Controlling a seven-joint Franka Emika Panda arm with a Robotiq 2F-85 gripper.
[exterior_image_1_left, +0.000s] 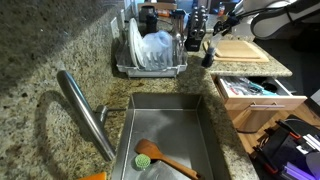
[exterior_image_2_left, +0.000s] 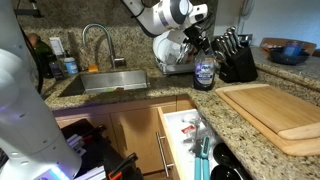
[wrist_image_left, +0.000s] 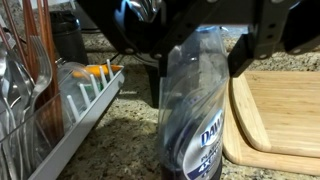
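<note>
A clear bottle of dark dish soap with a DAWN label (wrist_image_left: 207, 140) stands upright on the counter; the other views show this soap bottle (exterior_image_2_left: 204, 74) (exterior_image_1_left: 208, 58) near the counter's edge. My gripper is right over its upper part, one dark finger on either side. From across the room, the white arm reaches down to the gripper (exterior_image_2_left: 204, 50) at the bottle's top. Whether the fingers press on the bottle or stand slightly apart from it cannot be made out. The gripper hides the bottle's top in the wrist view.
A dish rack (exterior_image_1_left: 155, 50) with plates stands beside the bottle, and a cutlery holder (wrist_image_left: 75, 130) is close by. Behind it is a knife block (exterior_image_2_left: 236, 62). Wooden boards (exterior_image_2_left: 270, 108) lie on the other side. Below, a drawer (exterior_image_2_left: 195, 140) hangs open. The sink (exterior_image_1_left: 175, 125) holds a wooden spoon.
</note>
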